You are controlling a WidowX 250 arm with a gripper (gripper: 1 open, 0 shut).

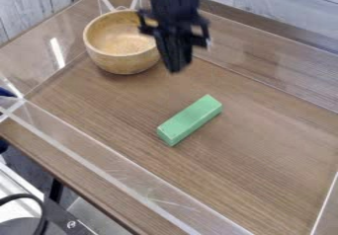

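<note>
A green rectangular block (189, 120) lies flat on the wooden table, right of centre. My black gripper (169, 43) is raised at the top, just right of the bowl and well above and behind the block; whether it is open or shut cannot be made out.
A light wooden bowl (114, 52) sits at the upper left. The right side and front of the wooden table (251, 170) are clear. A dark cable (27, 207) is at the lower left edge.
</note>
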